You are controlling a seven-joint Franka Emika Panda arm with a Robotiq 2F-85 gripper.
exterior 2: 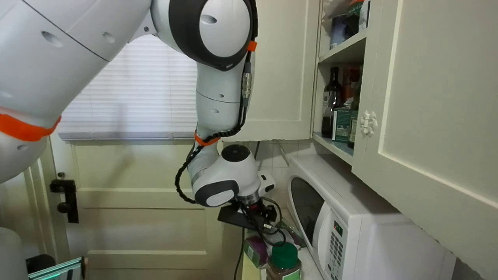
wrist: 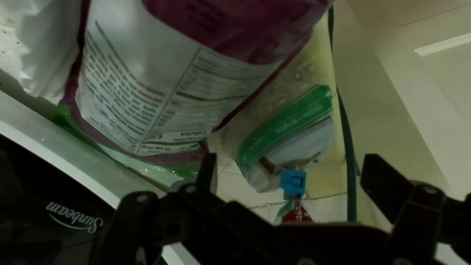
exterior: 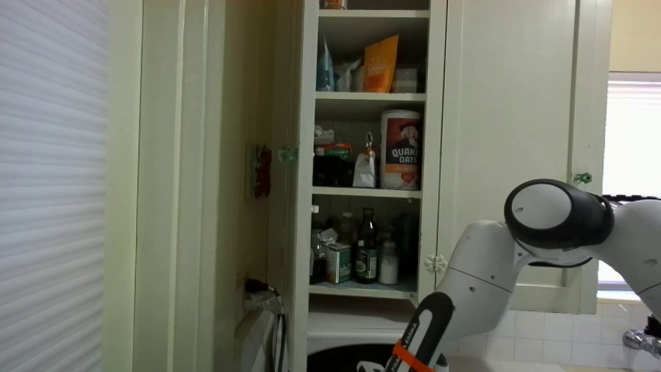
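My gripper stands open in the wrist view, with nothing held between its two dark fingers. Beyond them lies a clear zip bag (wrist: 289, 121) with a green strip. A blue clip (wrist: 292, 182) and a small red wrapper (wrist: 296, 212) show in the gap, farther off than the fingertips. Up and to the left is a large purple-and-white bag (wrist: 145, 88) with printed text. In exterior view 2 the gripper (exterior 2: 269, 218) hangs above the counter beside the microwave, partly hidden by cables; a purple package (exterior 2: 255, 251) and a green-lidded jar (exterior 2: 283, 261) are below it.
The white microwave (exterior 2: 373, 238) borders the counter on one side. Above it, the cupboard (exterior 2: 343, 147) stands open, its shelves holding bottles and boxes, with its door (exterior 2: 434, 116) swung outward. A dark cable (wrist: 349, 150) runs down past the counter edge.
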